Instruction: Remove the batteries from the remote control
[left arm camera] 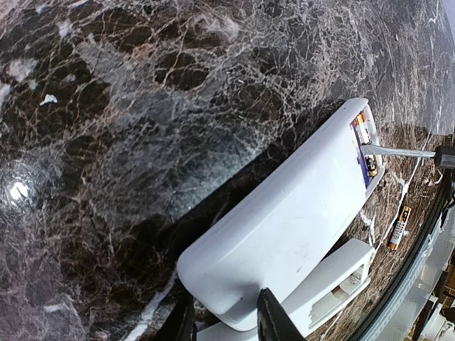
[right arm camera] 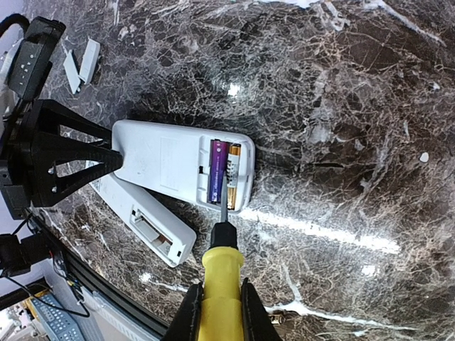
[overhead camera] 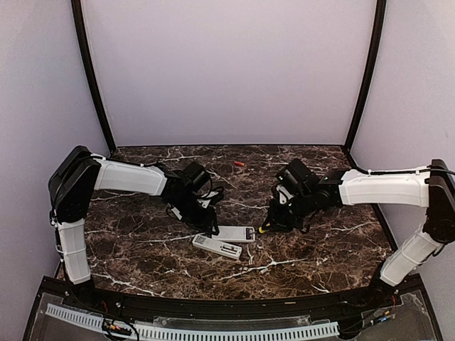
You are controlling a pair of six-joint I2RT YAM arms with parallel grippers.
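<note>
A white remote [right arm camera: 174, 160] lies back up with its battery compartment uncovered. Inside, a purple battery [right arm camera: 217, 174] and an orange-and-white battery [right arm camera: 232, 167] sit side by side. My right gripper is shut on the yellow handle of a screwdriver [right arm camera: 222, 259], whose metal tip reaches into the compartment at the batteries. At the remote's opposite end stands my left gripper, its fingers part open at the end edge; in the right wrist view its fingers [right arm camera: 89, 153] come up to that end.
A second white remote [overhead camera: 217, 246] lies at an angle just in front of the first. One loose battery [left arm camera: 399, 227] rests on the marble beside them. Small white pieces [right arm camera: 89, 60] lie behind, and a red item [overhead camera: 239, 163] sits at the far edge. Open marble lies right.
</note>
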